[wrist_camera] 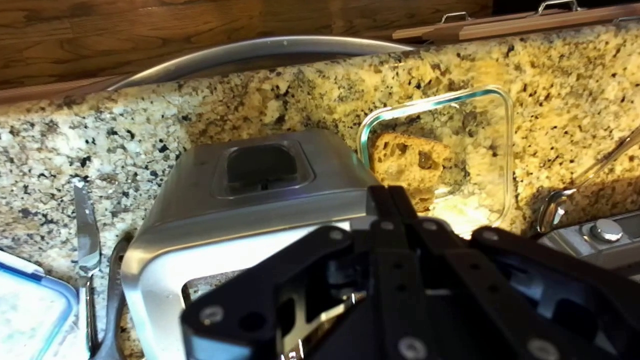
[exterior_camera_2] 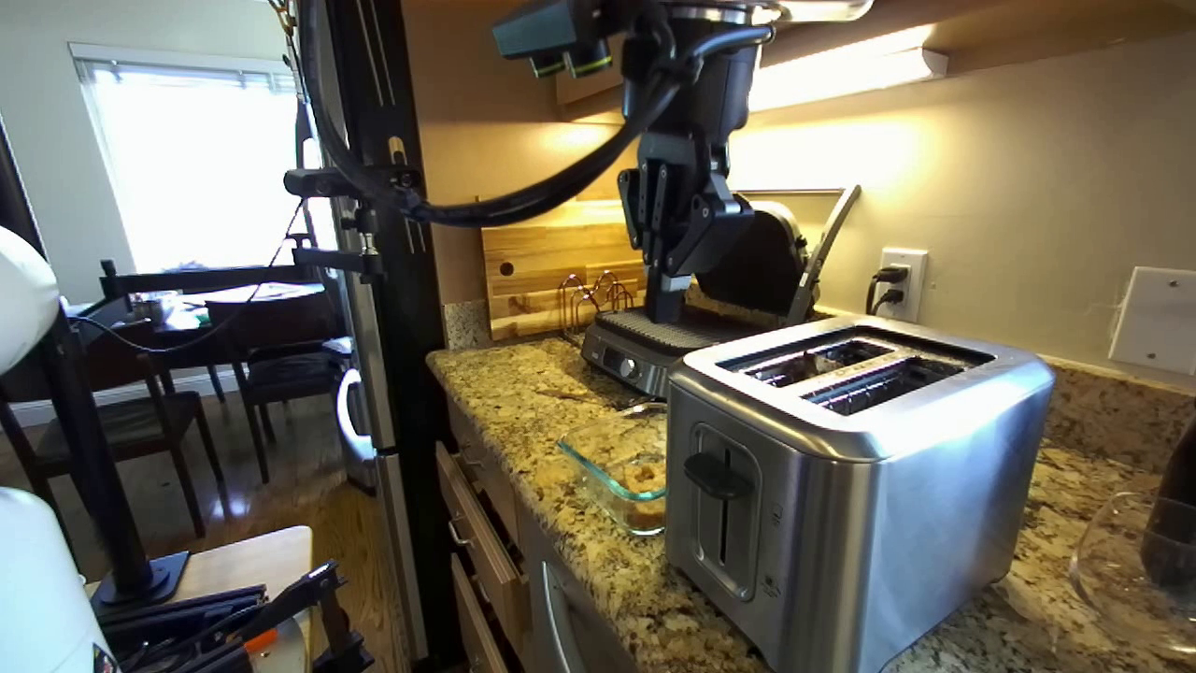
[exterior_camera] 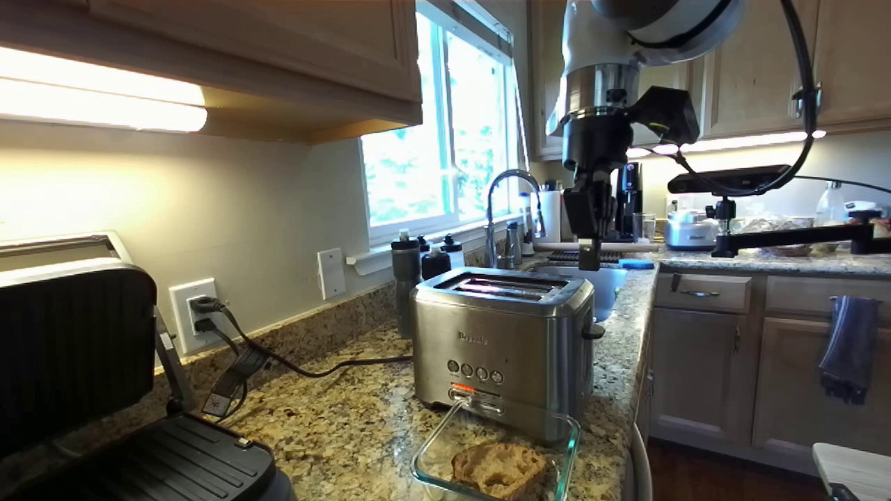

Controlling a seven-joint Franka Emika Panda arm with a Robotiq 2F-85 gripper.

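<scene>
My gripper [exterior_camera: 589, 255] points down above the lever side of the steel toaster [exterior_camera: 493, 351], its fingers shut together. Nothing shows between the fingertips in the wrist view, where the gripper covers part of the toaster [wrist_camera: 198, 240]. A clear glass dish [wrist_camera: 510, 150] stands beside the toaster with a slice of brown bread [wrist_camera: 408, 162] in it. From exterior view 2, the two toaster slots [exterior_camera_2: 852, 376] face up and the black lever [exterior_camera_2: 718, 477] sits high in its track. Whether anything lies deep in the slots, I cannot tell.
An open black grill press [exterior_camera: 200, 451] stands beyond the dish. The toaster's cord [exterior_camera: 334, 367] runs to the wall outlet [exterior_camera: 196, 309]. Dark bottles [exterior_camera: 406, 284] stand by the wall. A knife [wrist_camera: 88, 240] lies near the toaster. The counter edge is close to the dish.
</scene>
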